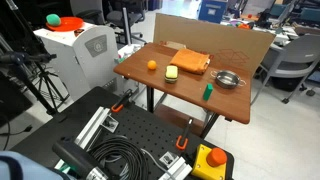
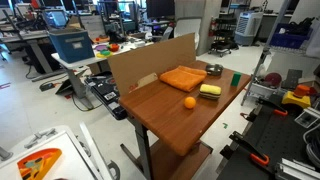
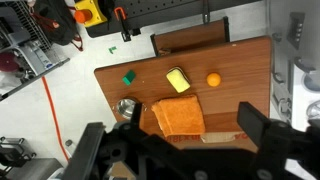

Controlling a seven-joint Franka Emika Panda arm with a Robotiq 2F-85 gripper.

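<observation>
My gripper is open, its dark fingers spread wide at the bottom of the wrist view with nothing between them. It looks down on the brown table from above. An orange cloth lies flat near the gap between the fingers. Close to it rests a yellow sponge-like block, and an orange fruit or ball sits to one side. A green object stands apart, upright in exterior view 1. The metal bowl lies beside the left finger. Neither exterior view shows the fingers clearly.
A tan board stands along the table's back edge. Off the front corner is a yellow box with a red-orange button. Cables lie coiled on the dark stand. Bare tabletop shows around the objects.
</observation>
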